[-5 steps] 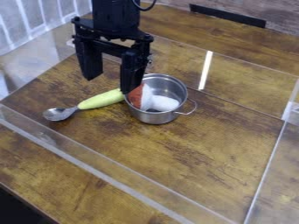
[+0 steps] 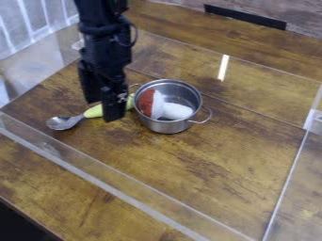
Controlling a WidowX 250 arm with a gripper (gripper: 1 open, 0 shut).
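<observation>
My black gripper (image 2: 104, 102) hangs over the left part of the wooden table, open, just left of a steel pot (image 2: 185, 94). Inside the pot are a red item (image 2: 147, 102) and a white item (image 2: 176, 111). A yellow-green elongated object (image 2: 96, 111) lies beneath the gripper, partly hidden by it. A metal spoon (image 2: 63, 122) lies to its left.
The wooden table (image 2: 227, 179) is clear at the front and right. Clear panels or edges run along the left and right sides. A small white strip (image 2: 223, 68) is at the back.
The arm and gripper have moved down and to the left, now appearing beside the pot. The objects on the table look unmoved.
</observation>
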